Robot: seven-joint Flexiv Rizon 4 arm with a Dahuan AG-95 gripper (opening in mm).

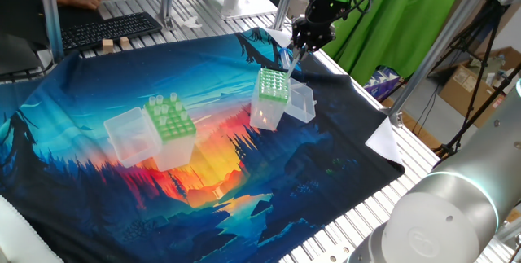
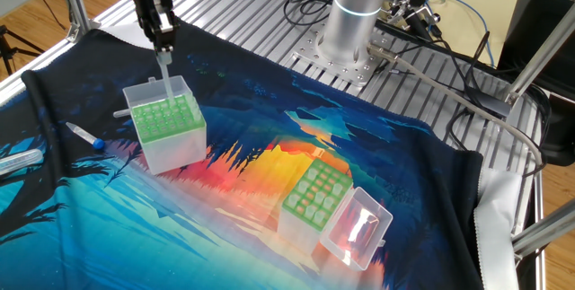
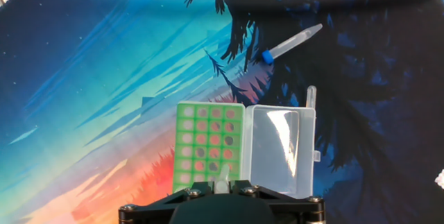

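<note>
My gripper (image 2: 163, 49) looks shut on a slim, clear pipette tip (image 2: 168, 79) that points down. In exterior view 2 the tip's lower end overlaps the back rows of a green-topped tip box (image 2: 171, 151); I cannot tell whether it sits in a hole. From exterior view 1, the gripper (image 1: 298, 50) is above the far edge of that box (image 1: 267, 114). In the wrist view the tip (image 3: 224, 174) shows between the fingers, over the right side of the green grid (image 3: 208, 137). The box's clear lid (image 3: 274, 148) lies open beside it.
A second green-topped box (image 1: 173, 145) holds several upright tips, its clear lid (image 1: 133, 136) open. A blue-capped tube (image 3: 295, 42) and a clear loose piece (image 3: 311, 96) lie on the cloth near the first box. The cloth between the boxes is free.
</note>
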